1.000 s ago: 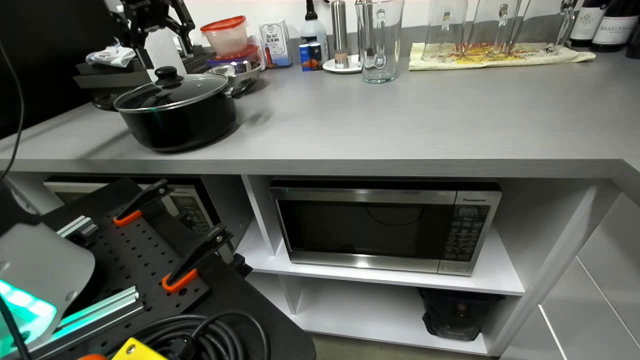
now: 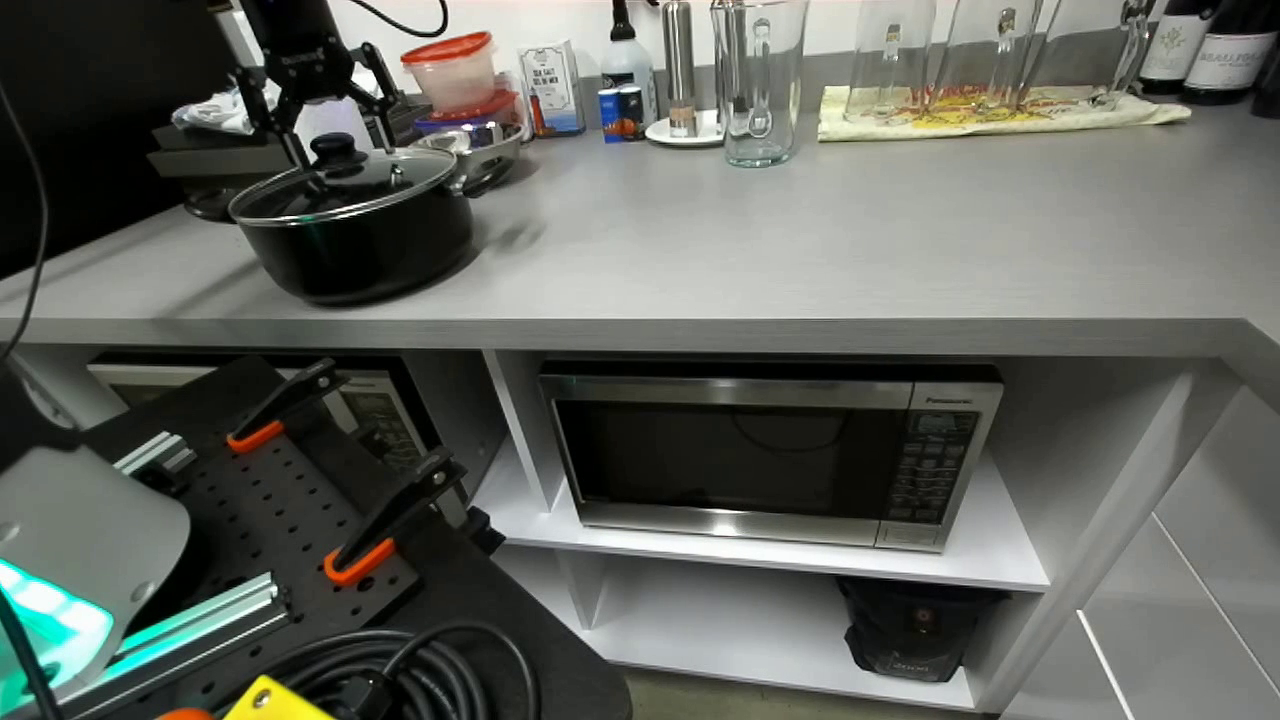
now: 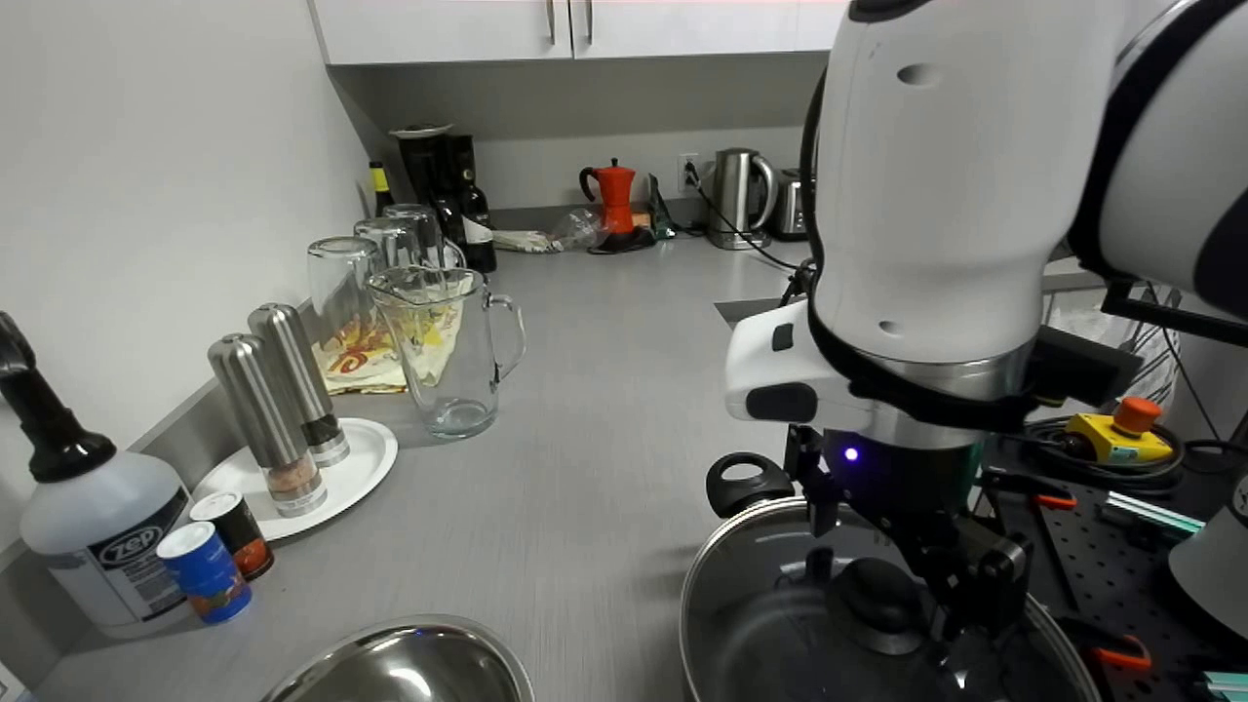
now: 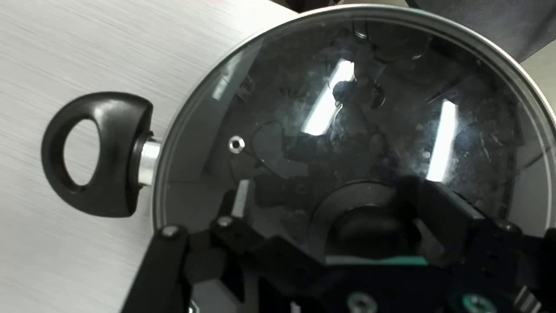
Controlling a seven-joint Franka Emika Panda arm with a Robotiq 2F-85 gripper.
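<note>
A black pot point(image 2: 360, 256) with a glass lid point(image 2: 276, 198) stands near the counter's front edge in exterior view 1. The round black lid knob point(image 2: 337, 152) rises from the lid's centre. My gripper point(image 2: 342, 154) is open, its two fingers spread to either side of the knob just above the glass. Looking down in the wrist view, the knob point(image 4: 372, 232) lies between the fingers, closer to the right one; the lower part of it is hidden by the gripper. One pot handle point(image 4: 112, 156) juts out to the left there.
A metal bowl point(image 3: 404, 667) sits close to the pot. Pepper mills on a white plate point(image 3: 374, 456), a spray bottle point(image 3: 105, 538) and a glass pitcher point(image 3: 450, 351) line the wall side. The middle of the counter point(image 2: 840, 240) is clear.
My gripper has come down toward the lid, so its fingers now flank the knob instead of hanging above it. The pot and lid have not moved.
</note>
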